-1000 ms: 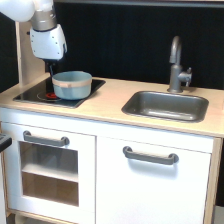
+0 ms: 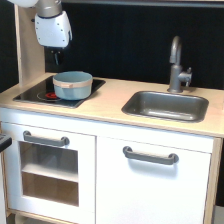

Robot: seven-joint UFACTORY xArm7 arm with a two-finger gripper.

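Observation:
A light blue-grey pot (image 2: 72, 89) stands upright on the black cooktop (image 2: 42, 97) at the left of the toy kitchen counter. The white arm comes down from the top left. My gripper (image 2: 58, 60) hangs just above and behind the pot's left rim. Its dark fingers blend into the black background, so their opening is hard to make out.
On the right, a metal sink (image 2: 165, 105) is set into the wooden counter (image 2: 112, 98), with a grey faucet (image 2: 177, 68) behind it. Bare counter lies between cooktop and sink. White cabinet doors with grey handles (image 2: 150, 156) are below.
My arm has risen and shifted slightly to the right. The pot looks to be in the same place on the cooktop.

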